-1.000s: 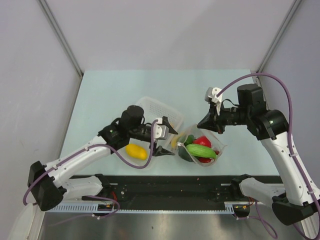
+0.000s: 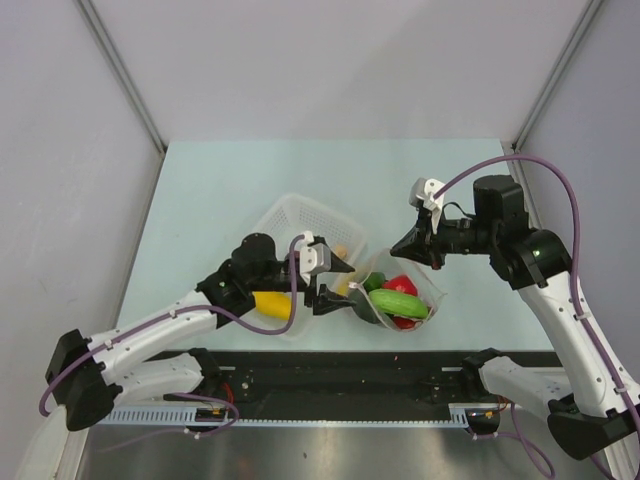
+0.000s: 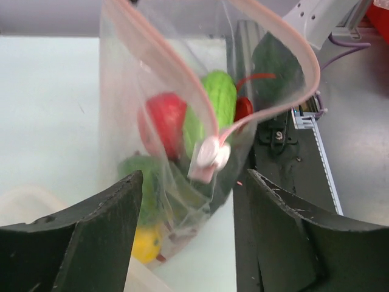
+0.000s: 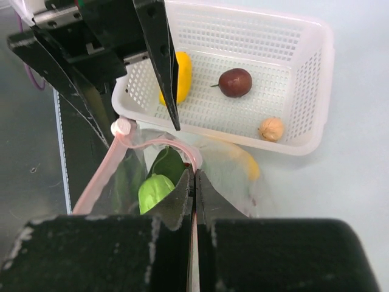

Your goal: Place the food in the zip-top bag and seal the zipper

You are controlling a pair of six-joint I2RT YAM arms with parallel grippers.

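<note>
The clear zip bag [image 2: 425, 300] holds a green vegetable [image 2: 398, 304], a red one [image 3: 163, 121] and other produce. My right gripper is shut, the bag's pink-edged rim pinched at its tips in the right wrist view. My left gripper [image 2: 338, 280] stands open just left of the bag's mouth, beside the white zipper slider [image 3: 211, 152] at the near end of the pink rim, with nothing between its fingers.
A white perforated basket [image 4: 316, 73] behind the left arm holds a yellow item [image 4: 182, 73], a dark round one [image 4: 235, 83] and an onion [image 4: 271, 129]. The table's back area is clear; its front edge lies close.
My left gripper is still open at the bag's slider end, its wrist now slightly lower in the top view. The right arm has barely moved.
</note>
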